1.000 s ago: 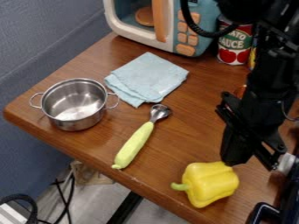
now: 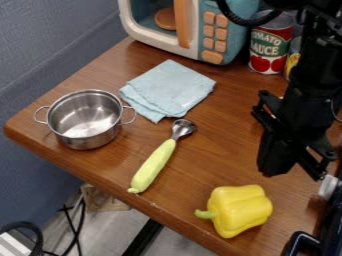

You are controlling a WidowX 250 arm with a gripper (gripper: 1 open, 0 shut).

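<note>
A yellow bell pepper (image 2: pixel 238 210) lies at the front of the wooden table. The black gripper (image 2: pixel 271 163) hangs above and behind it at the right, clear of the pepper; the gripper is too dark to tell open from shut. A metal spoon (image 2: pixel 182 130) with a yellow-green handle lies in the middle. A steel pot (image 2: pixel 86 117) stands at the left, with a folded light blue cloth (image 2: pixel 166 87) behind.
A toy microwave (image 2: pixel 218 30) and a tomato sauce can (image 2: pixel 269 50) stand at the back. The table (image 2: pixel 221 145) is bare between the spoon and the gripper. Cables lie off the table's front left.
The arm and gripper have risen and moved slightly right, away from the pepper. The other objects have not visibly moved.
</note>
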